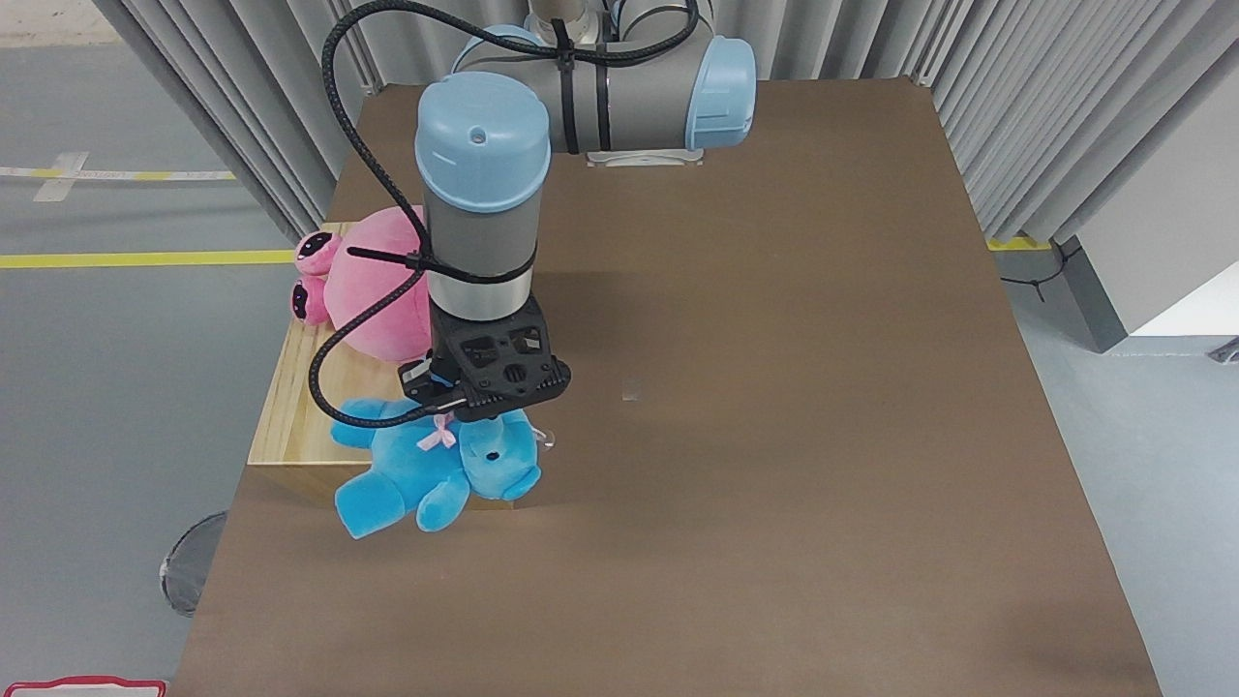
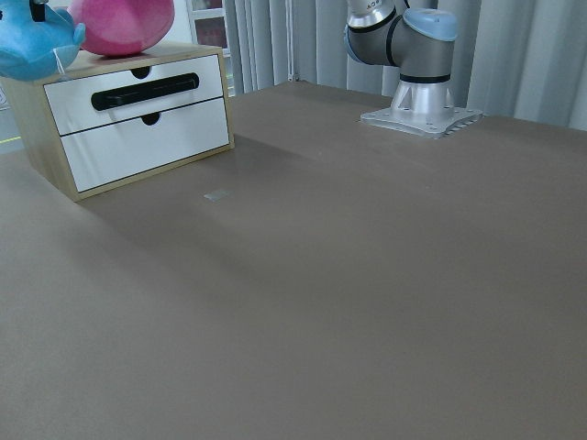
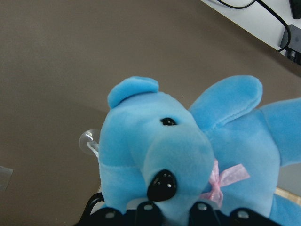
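My gripper (image 1: pixel 482 383) holds a blue plush bear (image 1: pixel 395 482) above the near part of a wooden cabinet (image 2: pixel 138 137), whose two white drawers appear closed. The bear also fills much of the wrist view (image 3: pixel 155 141), pressed against the black gripper at the lower edge, a pink bow on its chest; the fingertips are hidden by it. In the left view the bear (image 2: pixel 27 50) is at top left, level with the cabinet top. A pink round plush (image 1: pixel 377 290) with smaller pink parts lies on the cabinet top, partly hidden by the arm.
The brown table (image 1: pixel 813 407) is clear to the right and in front of the cabinet. A curtain runs along the back, behind the robot base (image 2: pixel 422 115). Floor lies beyond both side edges.
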